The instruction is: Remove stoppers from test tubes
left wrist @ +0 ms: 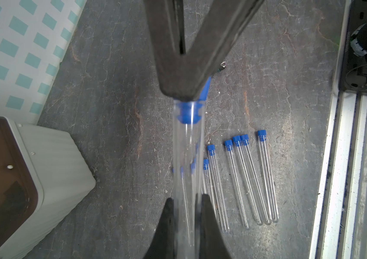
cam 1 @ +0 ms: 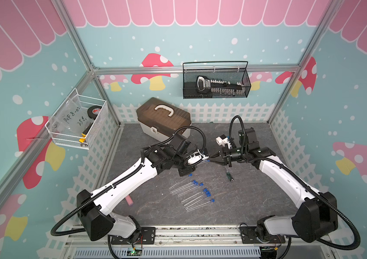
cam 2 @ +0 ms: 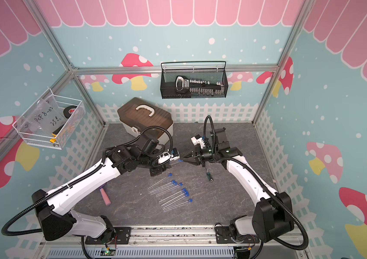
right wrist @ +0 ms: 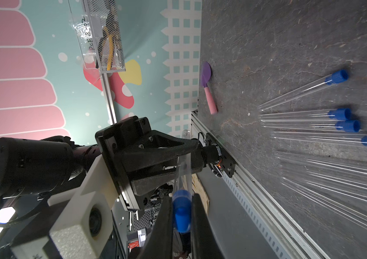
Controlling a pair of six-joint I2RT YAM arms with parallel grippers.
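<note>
A clear test tube (left wrist: 187,146) is held upright in the left wrist view, with my left gripper shut on its glass body. Its blue stopper (right wrist: 182,211) is seated in the tube mouth and lies between the two fingers of my right gripper. Those fingers flank the stopper closely; whether they touch it is unclear. From above, both grippers meet over the middle of the table, the right one (cam 1: 212,159) coming from the right. Several more tubes with blue stoppers (right wrist: 342,113) lie on the table below.
At the back left stands a brown-lidded toolbox (cam 1: 162,118), close to the left arm. A screwdriver (cam 1: 229,176) lies under the right gripper. A spatula with a pink handle (cam 2: 105,196) rests at the left. The table's right side is mostly clear.
</note>
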